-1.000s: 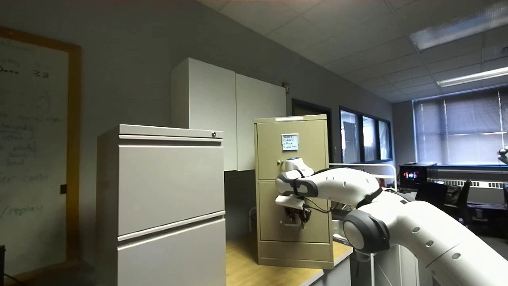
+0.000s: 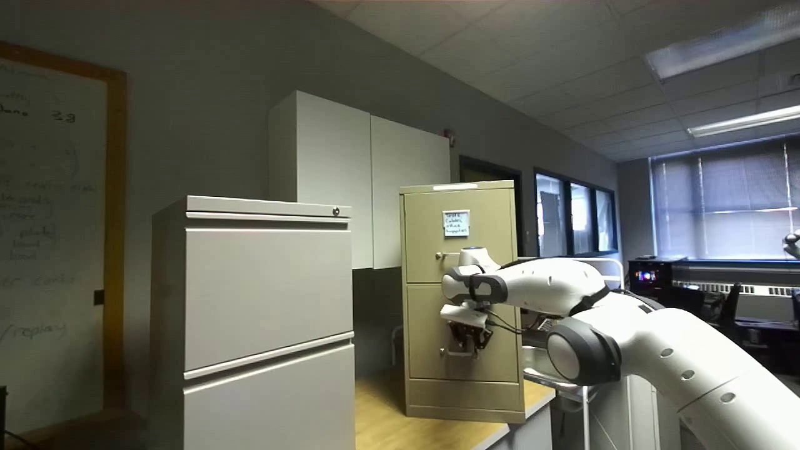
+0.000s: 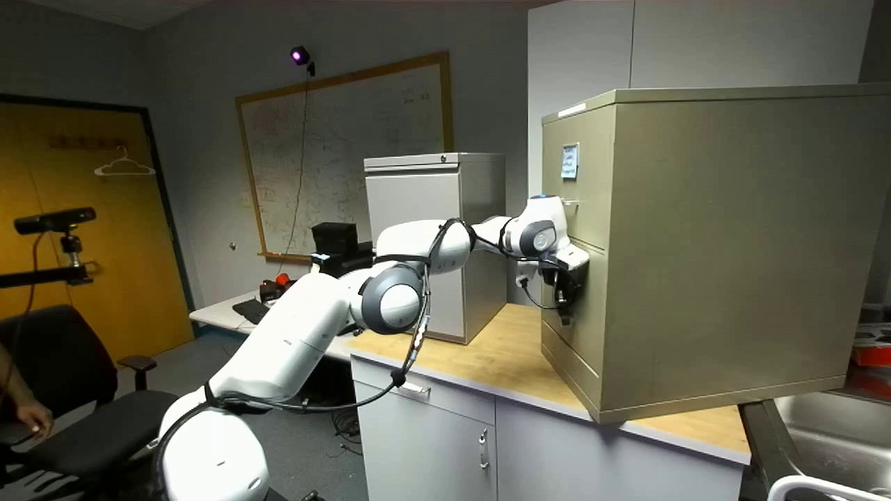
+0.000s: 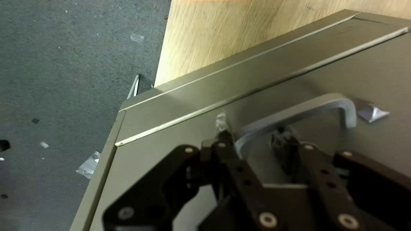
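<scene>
A tan two-drawer filing cabinet [image 2: 420, 322] stands on the wooden counter, both its drawers closed. In the wrist view, the metal handle [image 4: 327, 100] of the lower drawer [image 4: 385, 88] runs slantwise, its bar between my fingers. My gripper is shut on that bar, close to one end of it, with one finger [image 4: 222, 124] on each side. Exterior view 1 shows the gripper [image 2: 466, 349] in front of the lower drawer; in exterior view 2 the gripper [image 3: 564, 313] lies close against the cabinet front, its fingertips hard to make out.
The upper drawer has its own handle [image 2: 448, 255] and a label [image 2: 455, 224]. A grey filing cabinet [image 3: 413, 209] stands to one side on the counter [image 3: 509, 359]. On the other side is a sink [image 3: 835, 434]. Open floor [image 4: 77, 77] lies past the counter edge.
In exterior view 1, my hand has shifted slightly right along the lower drawer's front, and the arm's elbow has moved a little up and right. The drawers look unchanged.
</scene>
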